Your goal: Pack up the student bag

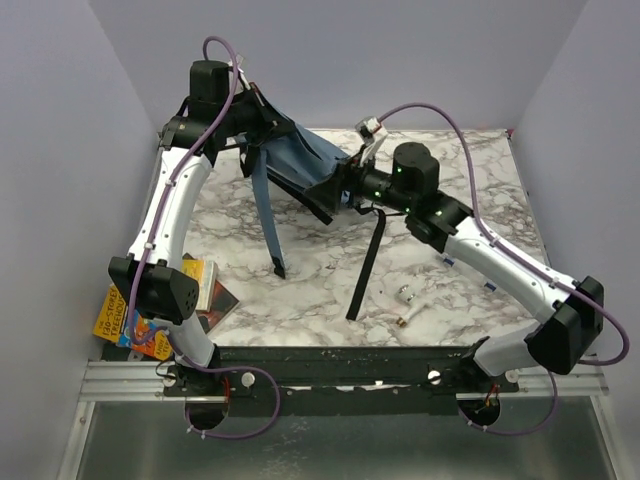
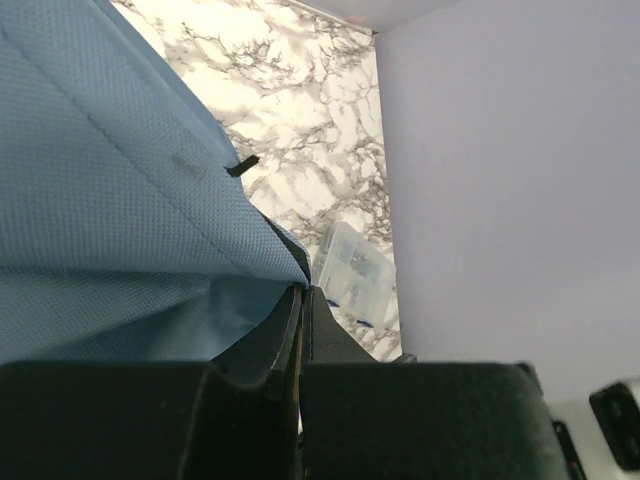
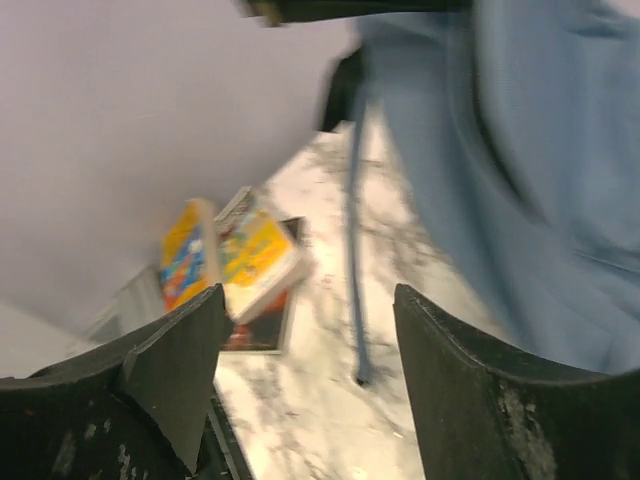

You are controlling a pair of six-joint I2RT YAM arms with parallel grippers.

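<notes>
The blue-grey bag hangs lifted from my left gripper, its lower part toward the centre of the table, straps dangling. In the left wrist view the left gripper is shut on the bag's fabric at its edge. My right gripper is over the bag's right part; in the right wrist view its fingers are apart, with blurred blue fabric beyond them.
Books lie at the front left. A clear plastic case lies on the right side. Small white items lie at front centre-right. The marble front centre is mostly clear.
</notes>
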